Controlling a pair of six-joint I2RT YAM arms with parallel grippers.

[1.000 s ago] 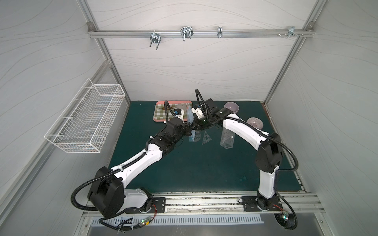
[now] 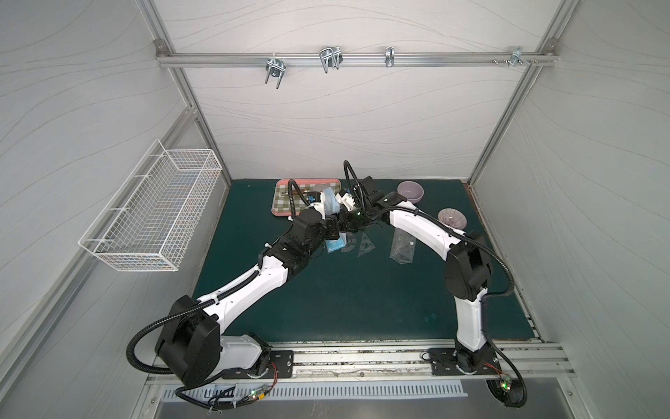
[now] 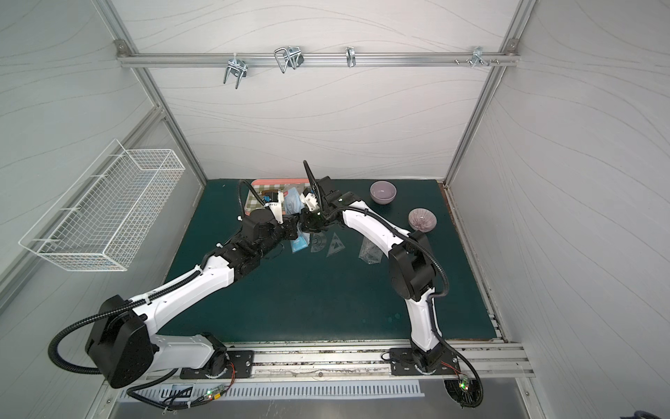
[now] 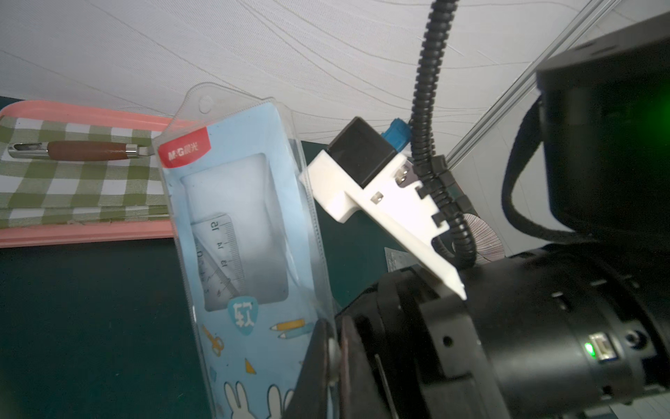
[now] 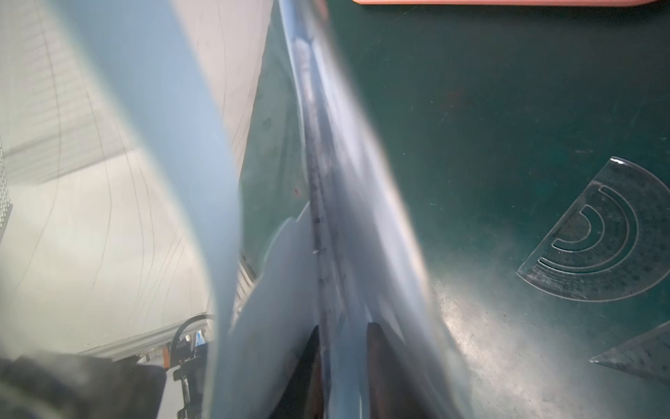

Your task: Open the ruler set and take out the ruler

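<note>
A light blue ruler-set package (image 4: 233, 125) hangs upright between the grippers, a clear scaled piece visible in its window. My left gripper is shut on the package's edge. In the right wrist view the opened package (image 5: 411, 279) surrounds my right gripper, whose blurred fingertips stand at a clear strip (image 5: 317, 209) with scale marks inside; whether they grip it cannot be told. A clear protractor (image 5: 593, 237) and a triangle (image 5: 635, 349) lie on the table beneath.
A pink tray (image 2: 279, 209) with checked cloth and a tool stands at the back. Two bowls (image 2: 409, 191) (image 2: 452, 218) and a clear flat bag (image 2: 402, 248) lie to the right. The front table is clear.
The right arm has shifted slightly left, and the package has turned to show more of its blue face in the top left view.
</note>
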